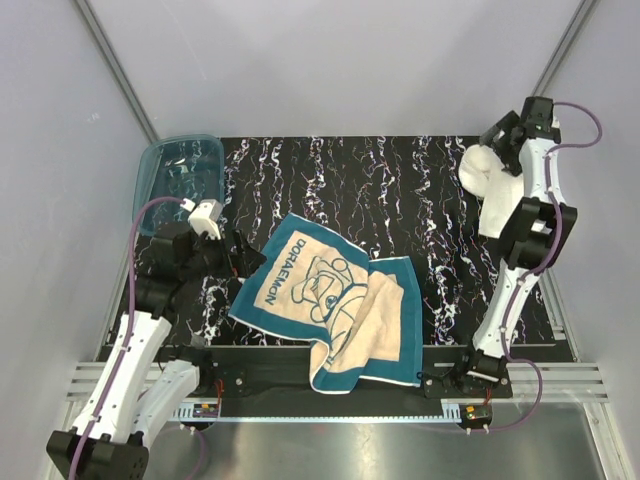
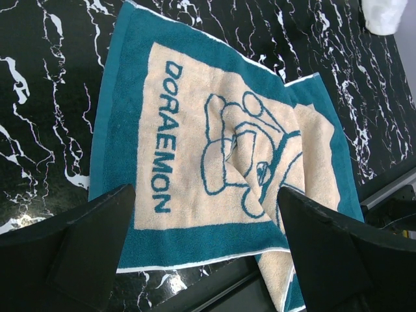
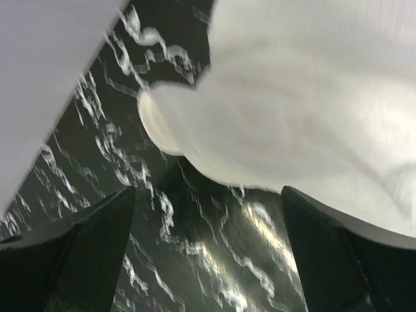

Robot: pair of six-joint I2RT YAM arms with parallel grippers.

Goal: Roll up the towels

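A teal-bordered Doraemon towel [image 1: 290,272] lies partly spread on the dark marbled table, its right side rumpled and folded over and its lower end hanging past the front edge. At its left edge, my left gripper [image 1: 248,255] stands open above it; the towel [image 2: 195,156] fills much of the left wrist view. A white towel [image 1: 500,205] lies crumpled at the table's far right corner. Over it is my right gripper [image 1: 497,135], open, and in the right wrist view the white towel [image 3: 292,123] shows blurred beyond the fingers, with nothing between them.
A clear bluish bin [image 1: 146,183] stands at the back left of the table. The back middle of the table is bare. Pale walls close in both sides, and a dark front ledge [image 1: 270,372] runs under the towel's lower end.
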